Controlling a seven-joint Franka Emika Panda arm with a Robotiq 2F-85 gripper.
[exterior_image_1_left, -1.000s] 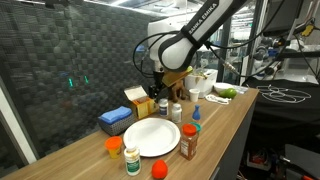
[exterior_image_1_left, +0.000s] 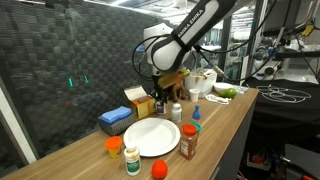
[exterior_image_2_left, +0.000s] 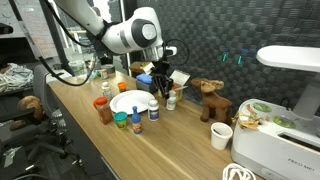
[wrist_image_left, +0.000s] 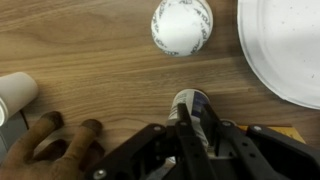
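In the wrist view, my gripper is right over a small bottle or can (wrist_image_left: 188, 100) with a pale top. Its dark fingers overlap that item, so whether they touch it is hidden. From the side, the gripper (exterior_image_1_left: 158, 92) points down beside the open orange box; in the other exterior view the gripper (exterior_image_2_left: 164, 84) is low behind the white-topped bottles. Their grip on anything is too small to make out.
A white-lidded bottle (wrist_image_left: 182, 25) stands close by, with the white plate (wrist_image_left: 290, 50) to its right. A brown plush moose (exterior_image_2_left: 213, 100) and a white paper cup (exterior_image_2_left: 221, 136) stand nearby. An orange box (exterior_image_1_left: 137, 97) is beside the arm. The front tabletop (exterior_image_2_left: 175, 150) is clear.
My gripper has shifted slightly and sits a little lower by the orange box. The other items on the table stay where they were.
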